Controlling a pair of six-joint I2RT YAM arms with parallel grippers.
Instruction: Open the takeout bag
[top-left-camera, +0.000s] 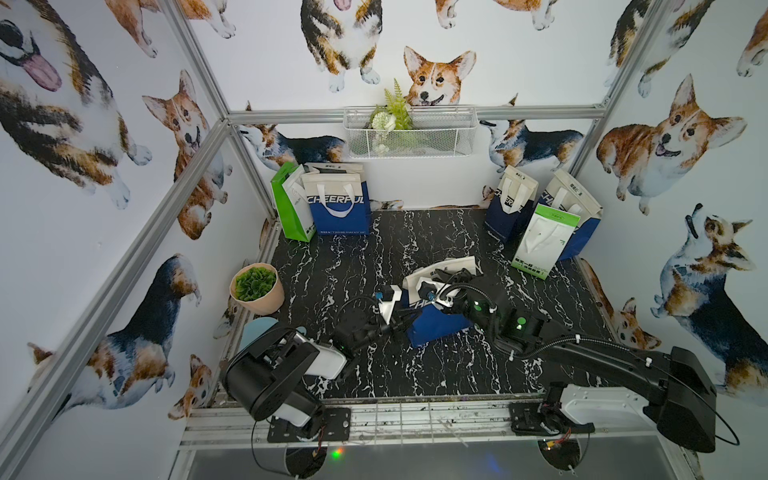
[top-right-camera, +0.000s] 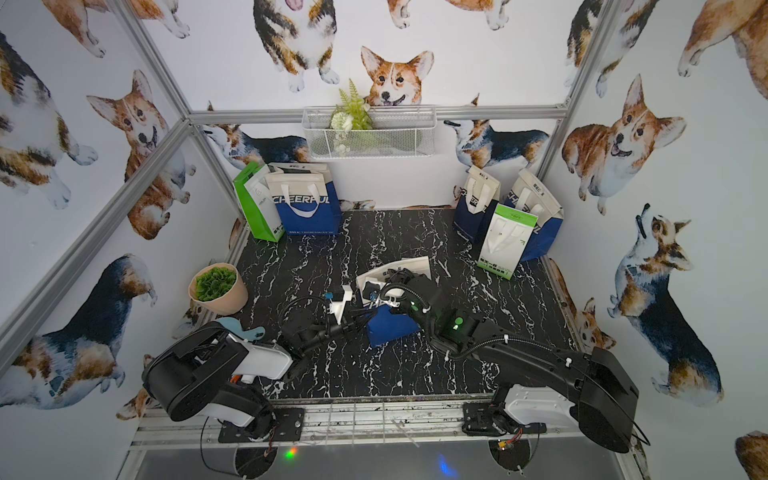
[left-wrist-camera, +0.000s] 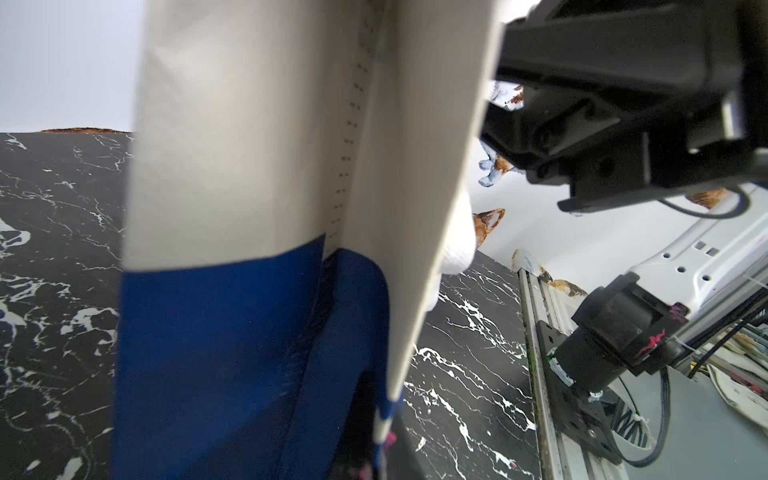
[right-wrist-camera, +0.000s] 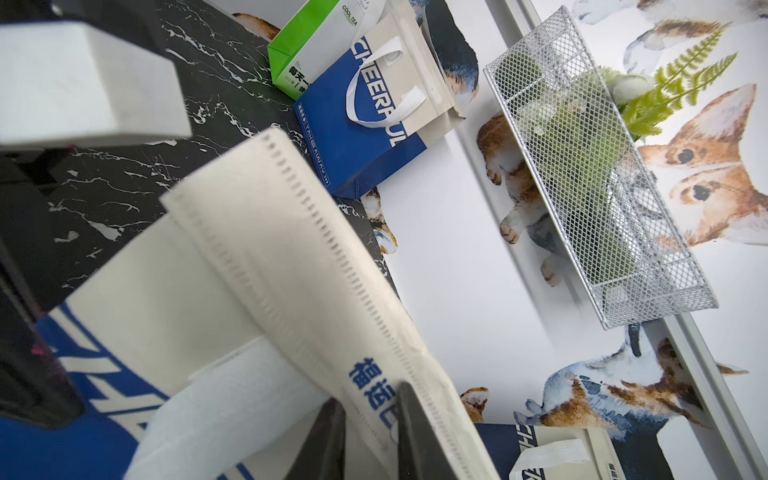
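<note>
A blue and cream takeout bag (top-left-camera: 436, 328) stands at the table's centre front, its cream top fold (right-wrist-camera: 288, 256) filling much of the right wrist view, handle beneath. My left gripper (top-left-camera: 404, 312) is at the bag's left side, shut; in the left wrist view the bag's side (left-wrist-camera: 224, 336) hides most of its fingertips, so whether it pinches the edge is unclear. My right gripper (top-left-camera: 436, 292) is over the bag's top at the front, part open, its fingers near the folded flap; whether they touch it is hard to tell.
Other bags stand back left (top-left-camera: 336, 216) and back right (top-left-camera: 540, 244). A potted plant (top-left-camera: 256, 292) and a light blue object (top-right-camera: 240, 328) are at left. A wire basket (top-left-camera: 412, 140) hangs on the back wall. The rear middle table is clear.
</note>
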